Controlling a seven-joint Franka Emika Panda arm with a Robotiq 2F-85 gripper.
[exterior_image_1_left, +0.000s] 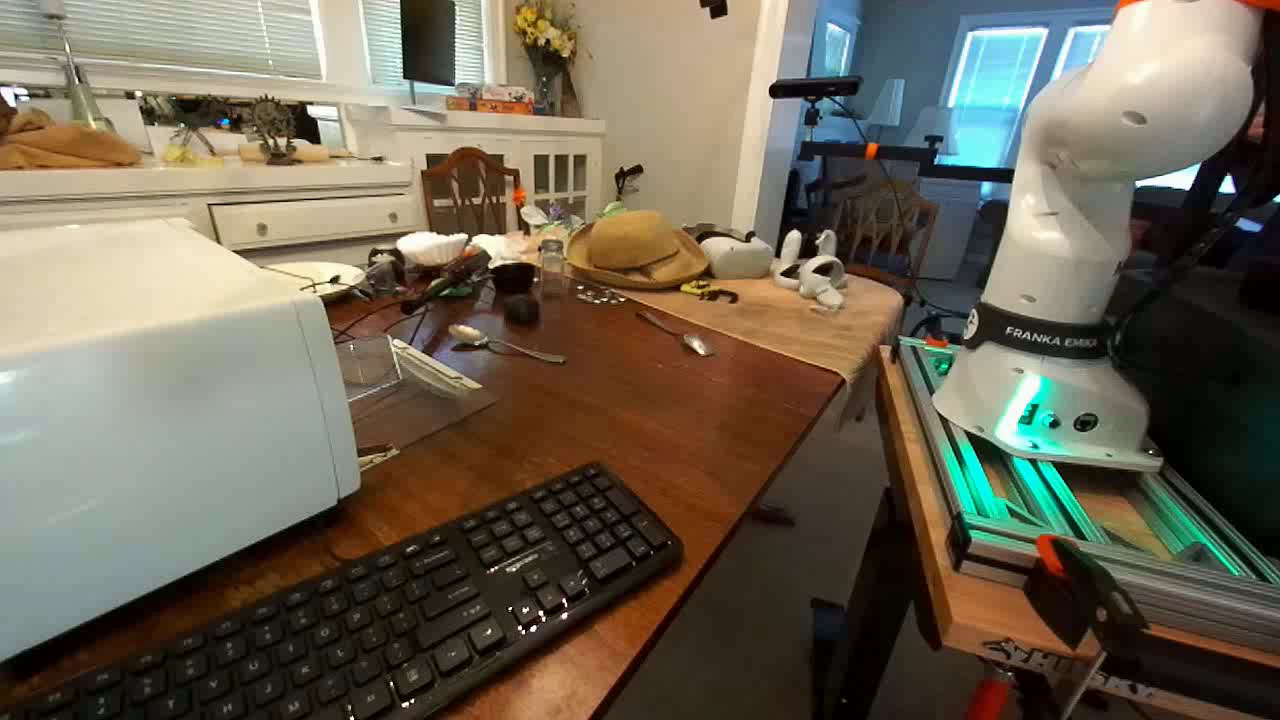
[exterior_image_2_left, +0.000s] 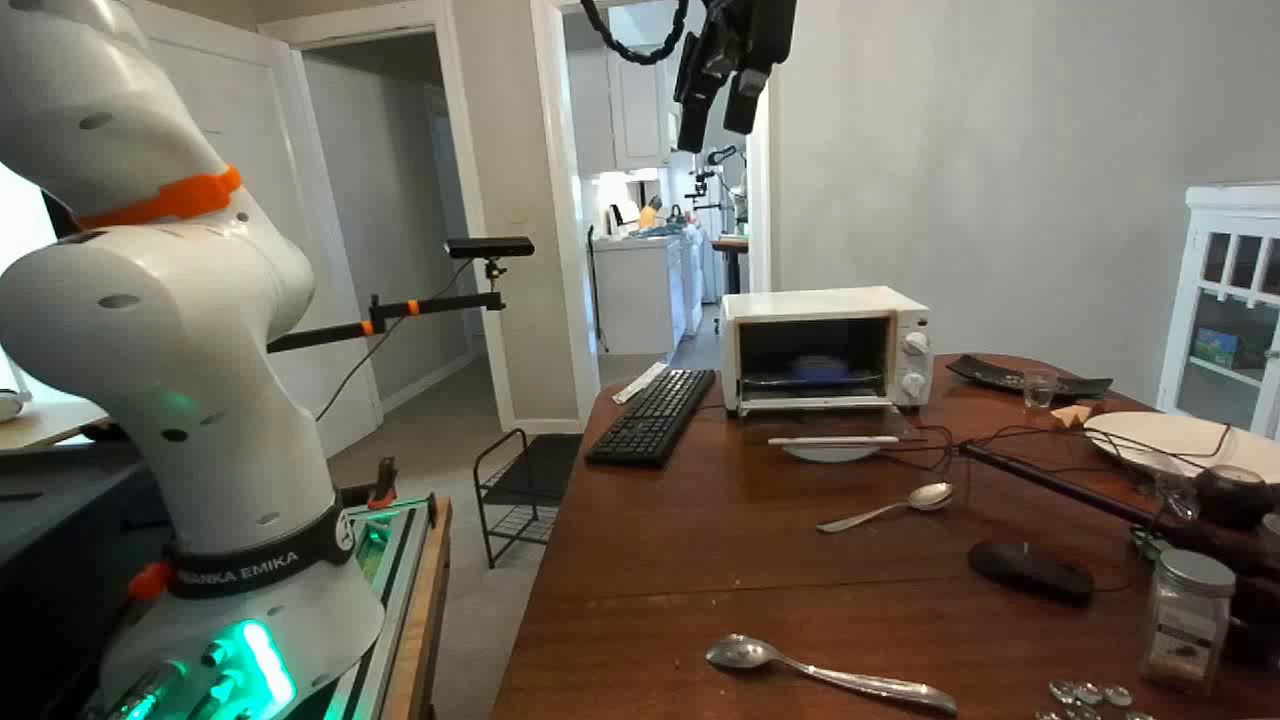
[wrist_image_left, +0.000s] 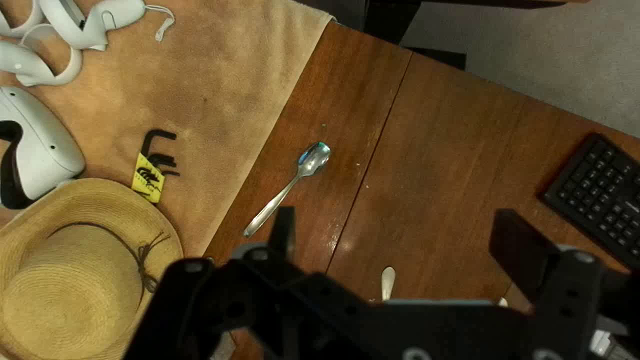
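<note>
High above the table, my gripper (exterior_image_2_left: 717, 138) hangs with its fingers pointing down. In the wrist view its black fingers (wrist_image_left: 283, 234) stand wide apart, open, with only the tabletop far below between them. One spoon (exterior_image_2_left: 828, 679) lies on the wood near the cloth; the wrist view shows this same spoon (wrist_image_left: 282, 191) whole. A second spoon (exterior_image_2_left: 890, 509) rests farther along, in front of the toaster oven (exterior_image_2_left: 828, 300); only its handle (wrist_image_left: 388, 282) shows past the gripper body. The oven's front is turned toward exterior view 2, with a dark interior.
A black keyboard (exterior_image_1_left: 480, 576) lies along the table edge beside the oven. The straw hat (exterior_image_1_left: 638, 246) and white headset (exterior_image_1_left: 734, 254) sit on the tan cloth. A mouse (exterior_image_2_left: 1029, 571), glass jar (exterior_image_2_left: 1188, 618) and cables crowd one side. Bare wood surrounds the spoons.
</note>
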